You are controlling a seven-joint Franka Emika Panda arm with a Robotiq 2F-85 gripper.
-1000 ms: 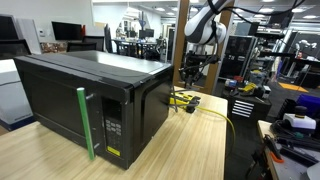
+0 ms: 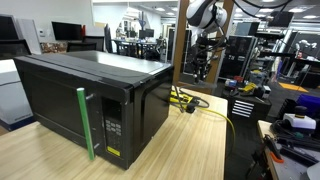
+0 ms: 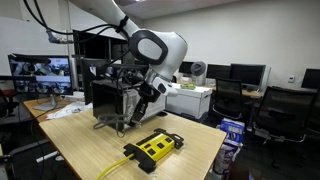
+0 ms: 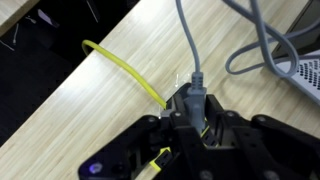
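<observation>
A grey plug [image 4: 197, 86] on a grey cord sits between the fingers of my gripper, which is shut on it in the wrist view. Behind the gripper, the yellow-and-black power strip [image 4: 162, 158] is mostly covered. Exterior view 2 shows the strip [image 3: 154, 150] lying on the wooden table, with my gripper [image 3: 124, 126] above the tabletop behind the strip. Whether the plug touches the strip cannot be told. The black microwave [image 2: 105, 105] stands on the table.
A yellow cord [image 4: 124, 66] runs off from the strip across the table. Loops of grey cord [image 4: 262, 40] lie near a white perforated object [image 4: 304, 76]. Bare tabletop [image 2: 190, 150] stretches in front of the microwave.
The arm has shifted somewhat upward at the far end of the table in exterior view 1. The microwave has stayed put.
</observation>
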